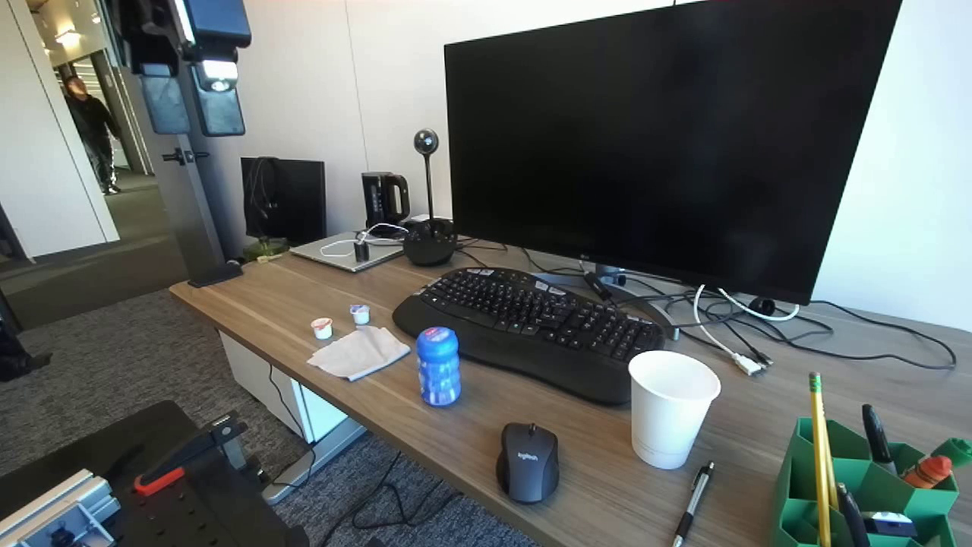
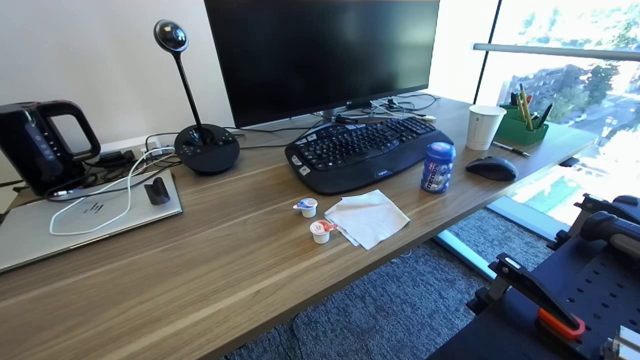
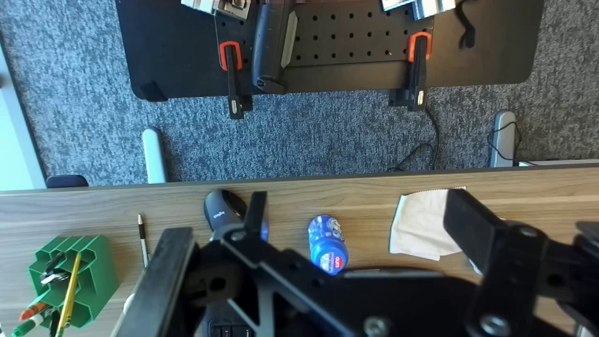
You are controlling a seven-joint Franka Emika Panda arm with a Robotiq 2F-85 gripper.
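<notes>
High at the upper left of exterior view 1 hangs my gripper (image 1: pixel 193 114), well above the desk and clear of everything on it. In the wrist view, the gripper stands open, its fingers wide apart with nothing held. Below it are a blue gum bottle (image 3: pixel 328 247) and a folded pale cloth (image 3: pixel 422 224), the latter partly hidden by one finger. Two small creamer cups, one with an orange lid (image 2: pixel 321 231) and one with a blue lid (image 2: pixel 307 207), sit beside the cloth (image 2: pixel 367 219). The bottle (image 2: pixel 438 168) is upright near the keyboard.
A black keyboard (image 1: pixel 538 324) lies before the large monitor (image 1: pixel 656 146). Towards the right are a mouse (image 1: pixel 528 463), a white paper cup (image 1: pixel 671 410), a pen (image 1: pixel 694 503) and a green organizer (image 1: pixel 794 483). A laptop (image 2: pixel 90 210) and kettle (image 2: pixel 45 144) occupy the other end. Bare desk lies between.
</notes>
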